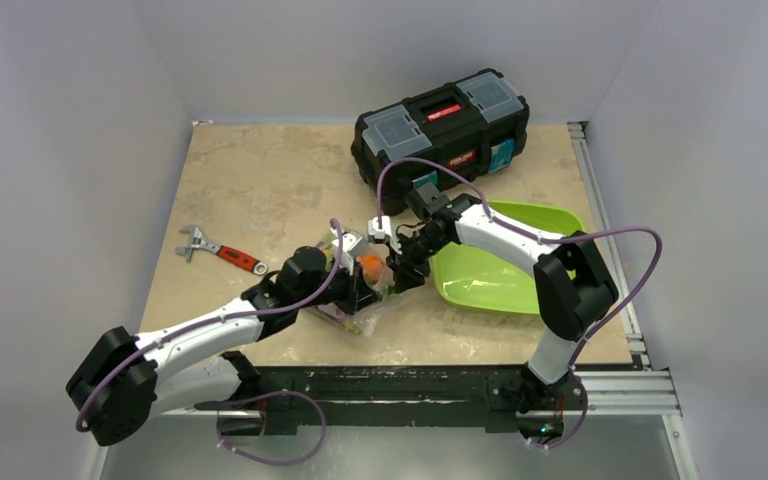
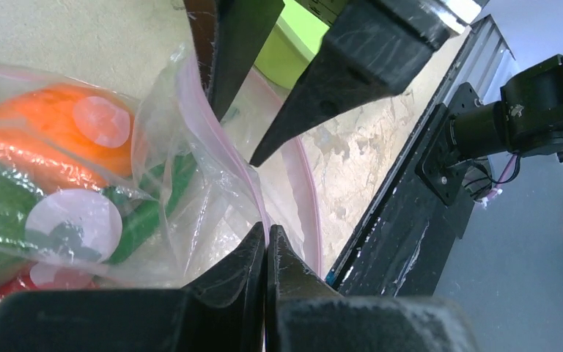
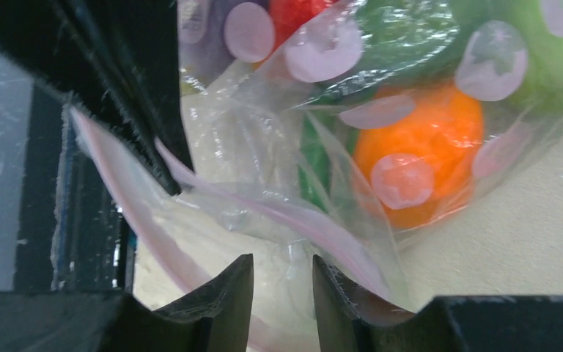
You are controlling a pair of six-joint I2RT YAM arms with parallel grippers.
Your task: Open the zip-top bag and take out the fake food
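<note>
The clear zip top bag (image 2: 59,213) lies mid-table, holding orange (image 3: 418,154), green and red fake food. In the left wrist view, my left gripper is shut at the bag's pink zip edge, which runs into its fingertips. My right gripper is open at the bag's mouth, with film and the pink edge around its fingertips. The two grippers are close together, partly hiding the bag from above.
A green tray (image 1: 480,280) lies right of the bag. A black toolbox (image 1: 440,135) stands behind, and an adjustable wrench (image 1: 230,255) lies at left. The front table strip is clear.
</note>
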